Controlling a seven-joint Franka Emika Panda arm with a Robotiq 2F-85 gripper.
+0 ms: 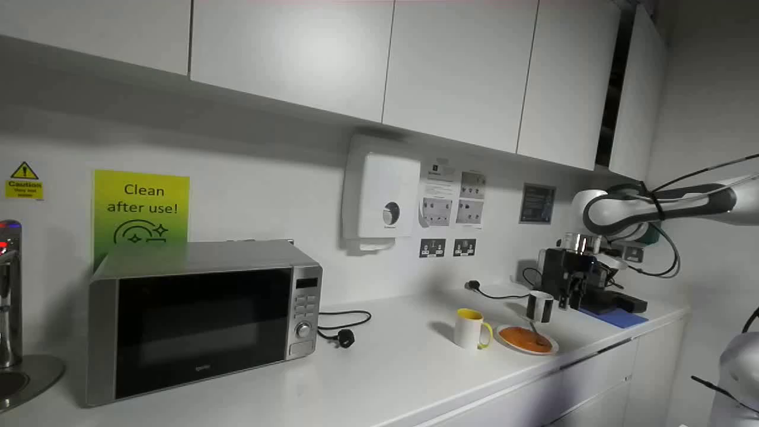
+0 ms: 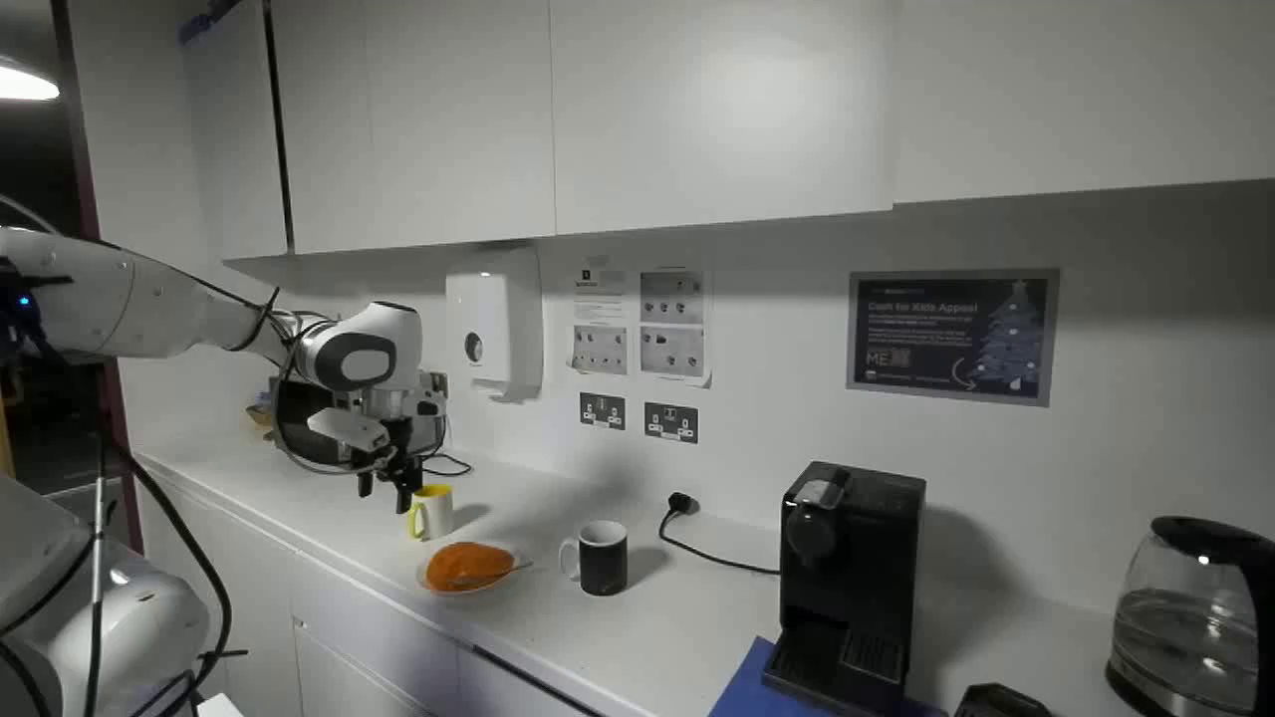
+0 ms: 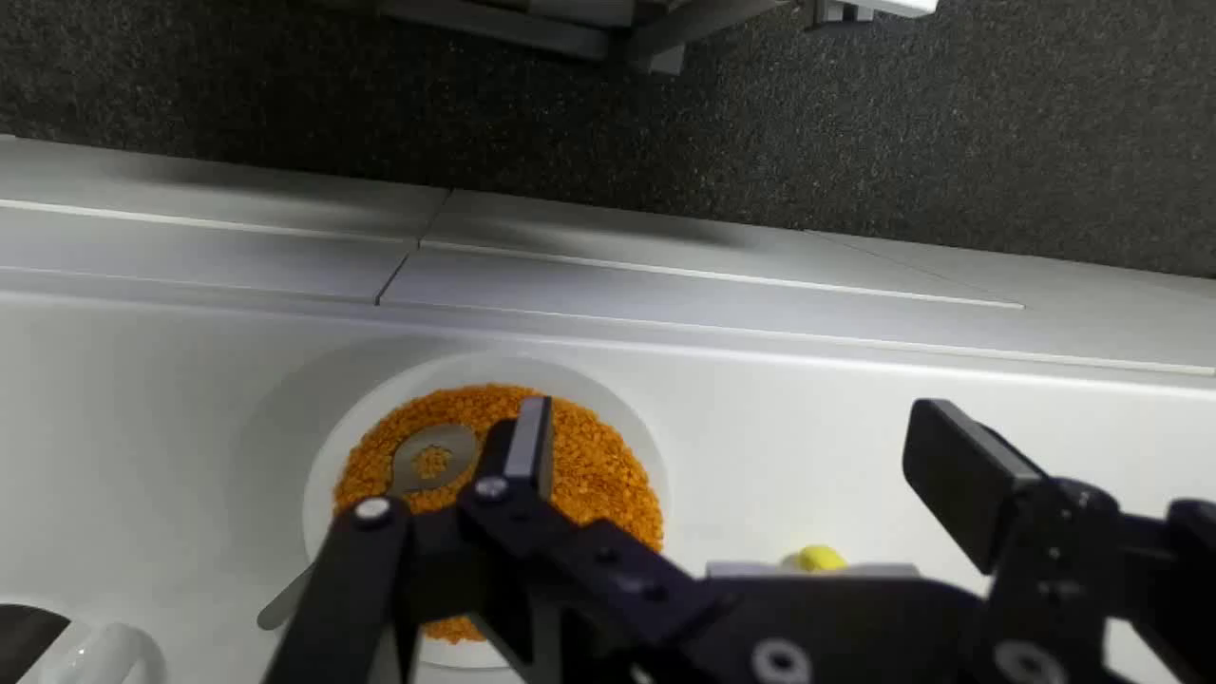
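Observation:
My gripper is open above the counter, its two black fingers wide apart with nothing between them. Below one finger in the wrist view lies a white plate (image 3: 650, 450) heaped with orange grains (image 3: 604, 479). A metal spoon (image 3: 439, 456) rests in the grains, its handle reaching over the rim. The white mug with a yellow inside (image 2: 430, 512) stands beside the plate; in the wrist view the gripper body hides most of it. On the plate's other side is a black-and-white mug (image 2: 604, 558), upright.
A black coffee machine (image 2: 849, 562) stands on a blue mat (image 2: 743, 683), with a glass kettle (image 2: 1183, 609) farther right. The microwave (image 1: 206, 320) occupies the counter's other end. Wall cupboards (image 1: 455, 71) hang overhead. A black plug and its cable lie on the counter (image 1: 398, 356) between microwave and yellow-lined mug.

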